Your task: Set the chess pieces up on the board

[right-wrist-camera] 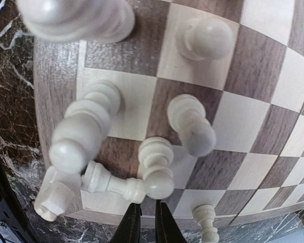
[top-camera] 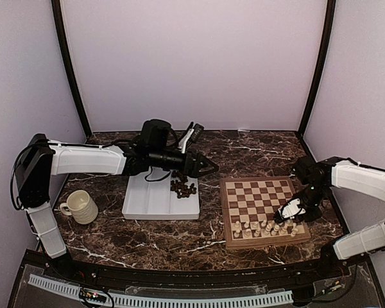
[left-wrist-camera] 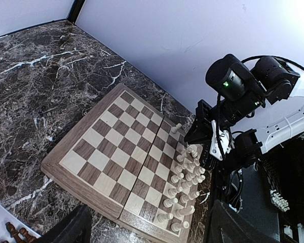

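Observation:
The chessboard (top-camera: pixel 256 196) holds white pieces standing in rows along its near side. In the right wrist view, my right gripper has its narrow fingertips close together at a white pawn (right-wrist-camera: pixel 111 185) lying on its side, beside a standing pawn (right-wrist-camera: pixel 157 174) and a knight. My left gripper (top-camera: pixel 202 165) hangs above the right edge of the white tray (top-camera: pixel 141 205), apart from the board, its fingers spread. Dark pieces (top-camera: pixel 183 188) lie in the tray.
A white mug (top-camera: pixel 82 208) stands at the left. The marble table (top-camera: pixel 244 154) is clear behind the board and in front of the tray. A side wall rises close to the board's right.

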